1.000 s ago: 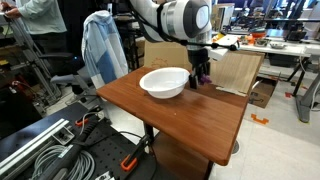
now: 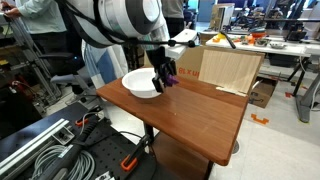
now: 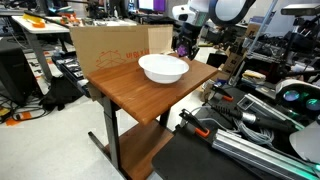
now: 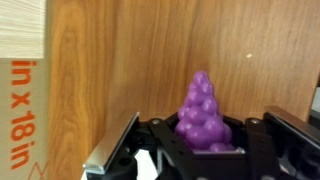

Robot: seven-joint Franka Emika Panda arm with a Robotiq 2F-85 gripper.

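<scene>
A purple, bumpy object like a bunch of grapes [image 4: 203, 115] sits at the mouth of my gripper [image 2: 163, 79], its tapered end pointing forward. The fingers are shut on it; exactly where the fingers grip is hidden beneath the purple lumps. Immediately beside the gripper stands a white bowl [image 2: 143, 84], resting level on the brown table [image 2: 195, 118]. From the other side the bowl [image 3: 163, 68] looks upright, with the gripper [image 3: 182, 52] just behind its rim. The inside of the bowl is hard to make out.
Cardboard boxes [image 2: 230, 70] line the table's back edge. One box with red print [image 4: 22, 115] shows at the left of the wrist view. Much of the tabletop on the bowl's open side is clear. Cables and a black stand [image 2: 100, 140] lie past the near edge.
The gripper and purple object have moved left in exterior view 1. The white bowl has shifted left too.
</scene>
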